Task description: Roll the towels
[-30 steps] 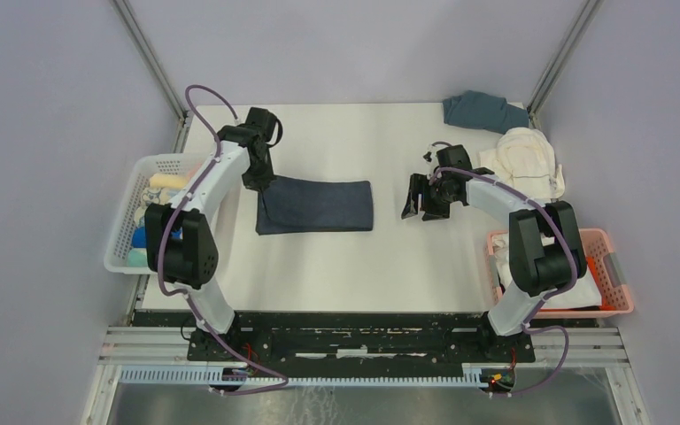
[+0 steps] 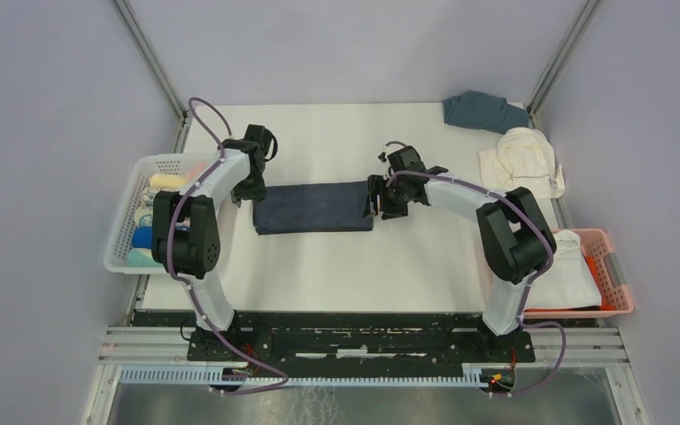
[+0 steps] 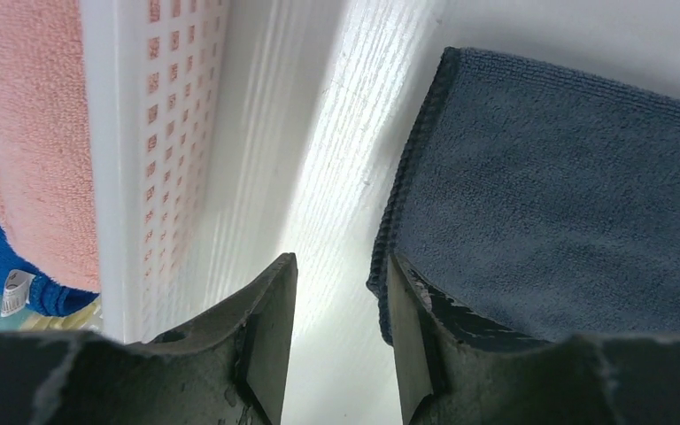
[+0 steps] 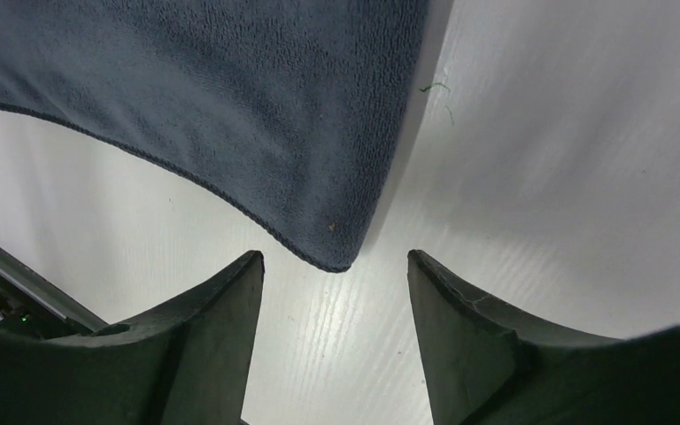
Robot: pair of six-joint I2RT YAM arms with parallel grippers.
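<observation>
A dark navy towel point(image 2: 312, 207) lies as a long flat rectangle across the middle of the white table. My left gripper hangs at its left end, fingers apart, the towel's edge beside the right fingertip and nothing visibly held. My right gripper stands open at the towel's right end, with a corner of the dark cloth point(image 4: 336, 243) lying between and just beyond its fingertips.
A white basket point(image 2: 117, 228) of colourful towels stands at the left, close to my left gripper. At right are a teal folded cloth point(image 2: 482, 112), cream towels point(image 2: 518, 164) and a pink basket point(image 2: 614, 274) with white cloth. The table's front and back middle are clear.
My right gripper has moved left to the towel's right end. My left gripper has moved down and slightly left, and the towel's left end now lies flatter.
</observation>
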